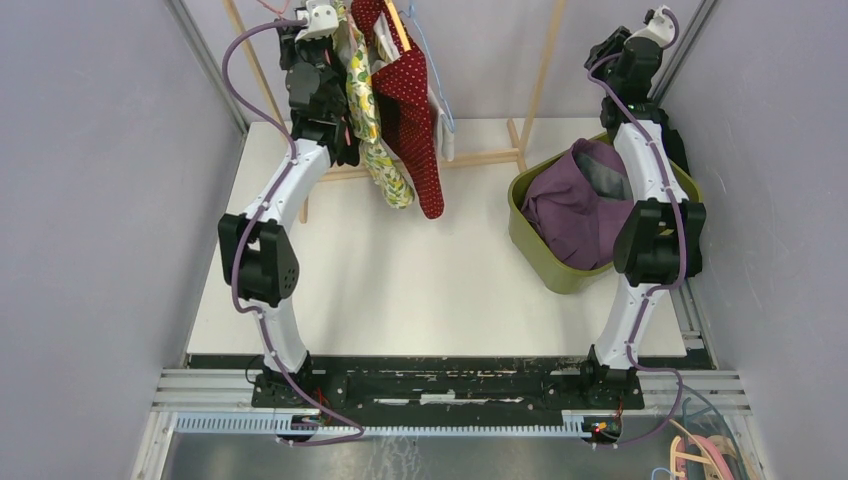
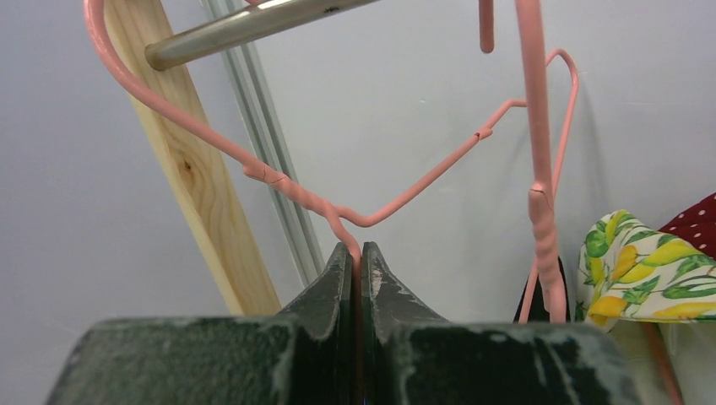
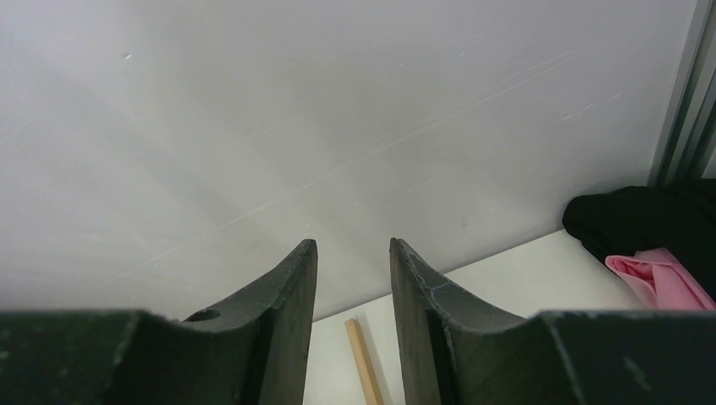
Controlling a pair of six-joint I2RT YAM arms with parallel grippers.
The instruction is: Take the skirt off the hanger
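Observation:
In the left wrist view a pink hanger (image 2: 295,192) runs down between the fingers of my left gripper, which is shut on its thin wire. No cloth shows on the part of this hanger in view. Another pink hanger (image 2: 540,126) hangs to the right, with a bit of black cloth (image 2: 561,291) behind it. A lemon-print garment (image 1: 362,90) and a red dotted garment (image 1: 408,110) hang close together, right of the left arm. Whether either one is a skirt I cannot tell. My right gripper is open and empty, far to the right.
The rack's metal bar (image 2: 253,32) and wooden post (image 2: 198,177) stand close to the left gripper. A blue hanger (image 1: 434,65) is on the rack. Beneath the right arm sits a green basket (image 1: 550,270) holding purple cloth (image 1: 575,205). The table's middle is bare.

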